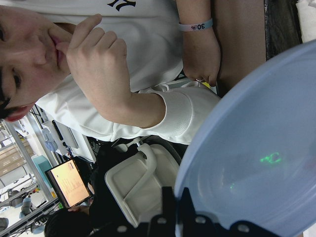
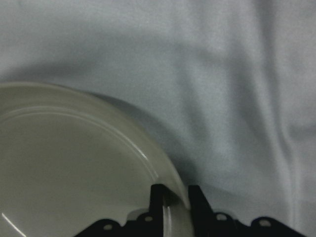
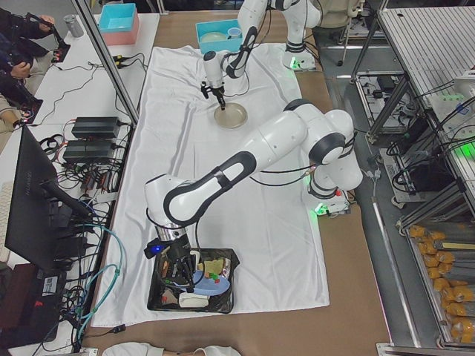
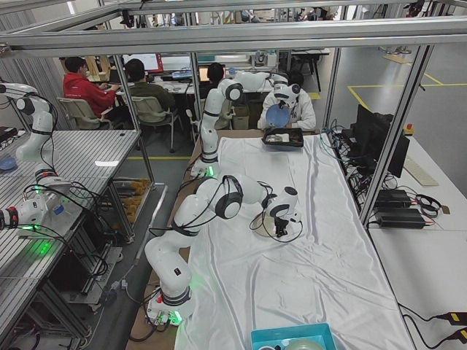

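A light blue plate (image 4: pixel 278 115) is raised over the black crate (image 3: pixel 159 297), standing steeply tilted in the camera right view. My left gripper is shut on its rim, the plate filling the right of the left wrist view. A beige plate (image 2: pixel 74 168) lies flat on the white cloth at the other end of the table. My right gripper is at its rim, a finger on either side, apparently shut on it.
A blue bin (image 4: pixel 292 334) with dishes sits at the right arm's end of the table. The white cloth (image 3: pixel 200 163) between the plates is clear. A seated person is close behind the crate. A monitor (image 3: pixel 30 208) stands beside the table.
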